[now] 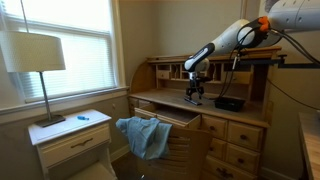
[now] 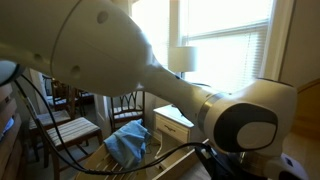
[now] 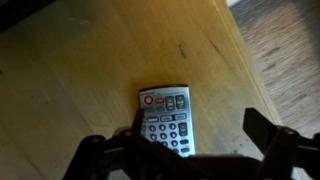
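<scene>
A grey remote control [image 3: 165, 122] with several buttons, one of them red, lies on the wooden desktop in the wrist view. My gripper is open above the desk, with nothing between its fingers. The remote shows nearer the left finger [image 3: 137, 130], which hides part of its lower left side. From exterior view 1, the gripper [image 1: 194, 91] hangs low over the desk [image 1: 168, 98], close above the small dark remote [image 1: 193, 101]. In exterior view 2 the arm covers that area.
A black tray [image 1: 230, 104] stands on the desk, right of the gripper. Pigeonholes [image 1: 175, 73] line the back. A blue cloth [image 1: 146, 136] hangs over a chair in front of an open drawer [image 1: 172, 115]. The desktop's left side looks clear.
</scene>
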